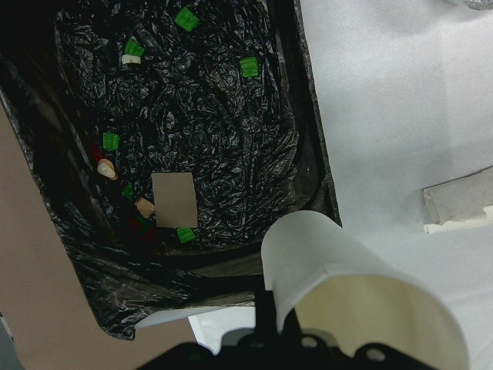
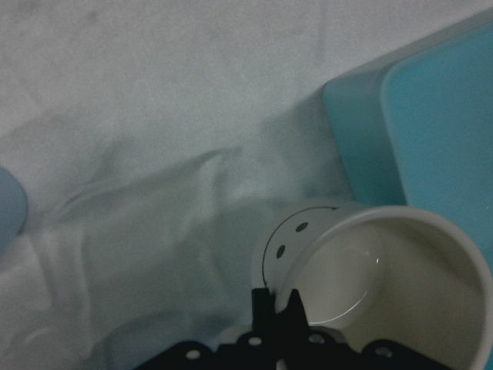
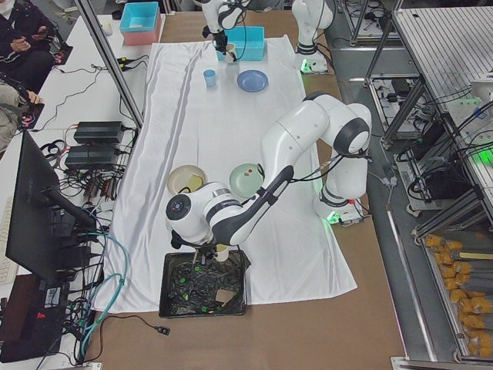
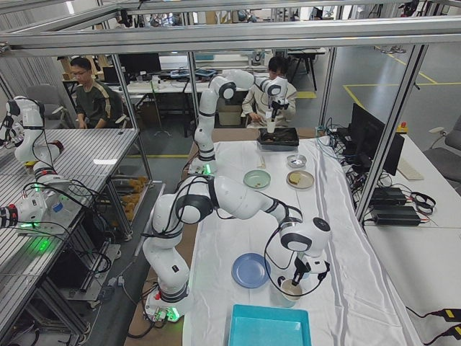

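Note:
My left gripper is shut on the rim of a white paper cup [image 1: 304,247], held upright over the edge of the black-lined bin [image 1: 223,123]. Scraps, green pieces and a cardboard square [image 1: 174,199] lie in the bin. At the far end of the table in the camera left view, my right gripper is shut on the rim of a white mug [image 2: 408,285] with a printed face, beside the turquoise box [image 2: 439,116].
A blue plate [image 4: 251,270], green plate [image 4: 257,179] and cream plate [image 4: 300,179] stand on the white cloth [image 3: 192,92], with a blue cup [image 3: 209,77] and foil item [image 4: 297,161]. The cloth's middle is clear.

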